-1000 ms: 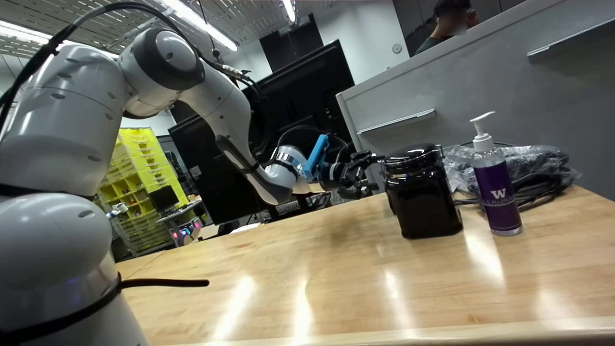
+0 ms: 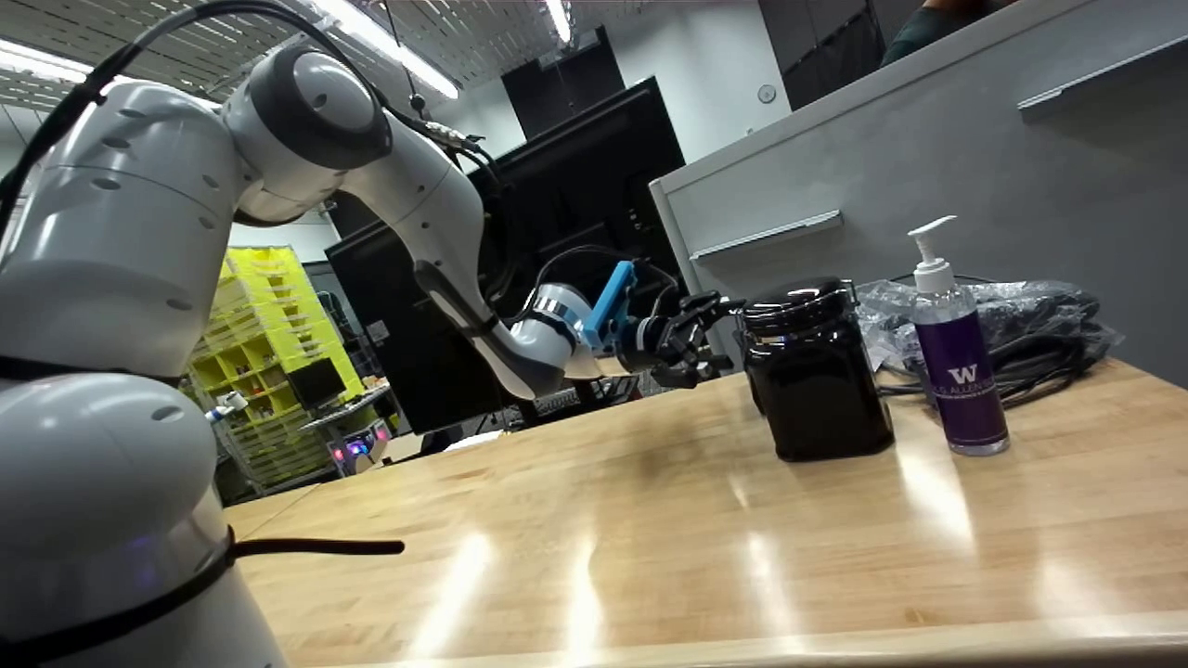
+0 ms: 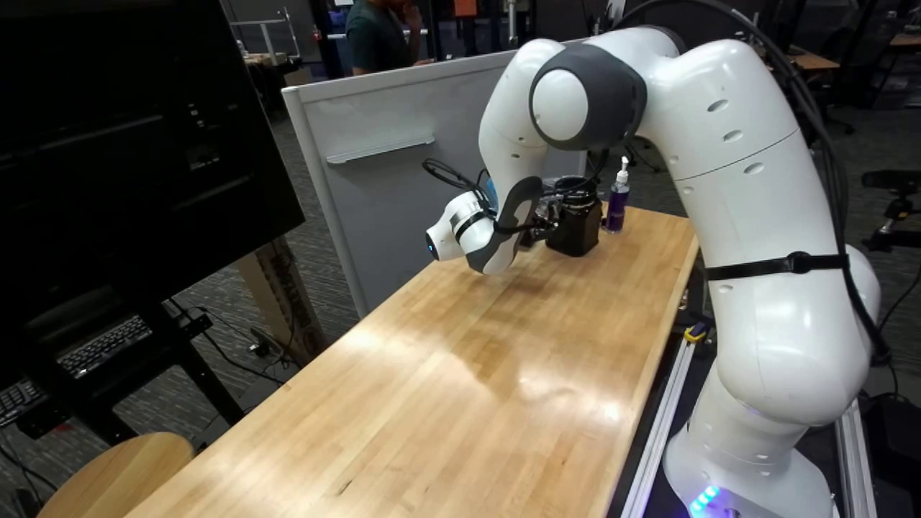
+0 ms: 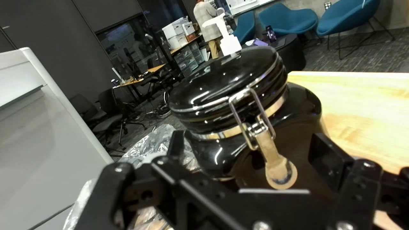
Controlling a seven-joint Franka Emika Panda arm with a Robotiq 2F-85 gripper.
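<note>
A glossy black jar (image 2: 819,378) with a clamped lid stands upright on the wooden table. In the wrist view the same jar (image 4: 218,149) fills the middle, its metal clasp (image 4: 264,141) facing my camera and its lid (image 4: 230,80) down. My gripper is open, its fingers spread wide with the jar's clasp side in front of the gap. In exterior view 1 the gripper (image 2: 721,334) points sideways at the jar, close to its left side. Whether a fingertip touches the jar, I cannot tell. The second exterior view shows the jar (image 3: 574,229) partly behind my arm.
Just past the jar stands a pump bottle (image 2: 963,367) with a purple label. Plastic-wrapped black cables (image 2: 1036,334) lie behind it. A grey partition (image 2: 947,167) borders the table's far side. The near part of the table (image 3: 414,406) is bare.
My arm, the jar and the bottle look almost unmoved. The person behind the partition has shifted to the right, mostly out of view.
</note>
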